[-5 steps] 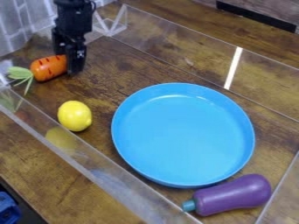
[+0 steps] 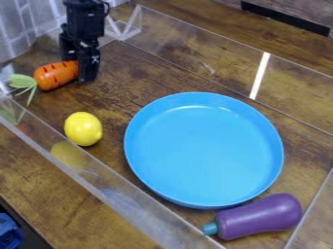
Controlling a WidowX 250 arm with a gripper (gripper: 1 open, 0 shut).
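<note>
My black gripper (image 2: 81,64) is at the back left, open and lowered close against an orange carrot (image 2: 55,75) with green leaves at its left end. A yellow lemon (image 2: 84,128) lies on the wooden surface nearer the front. A large blue plate (image 2: 203,150) takes up the centre right. A purple eggplant (image 2: 260,216) lies at the front right.
Clear low walls surround the wooden work area (image 2: 169,68), which is free between the gripper and the plate's back. A dark blue object (image 2: 8,231) sits outside at the front left.
My gripper has shifted slightly to the right beside the carrot. The other objects have stayed in place.
</note>
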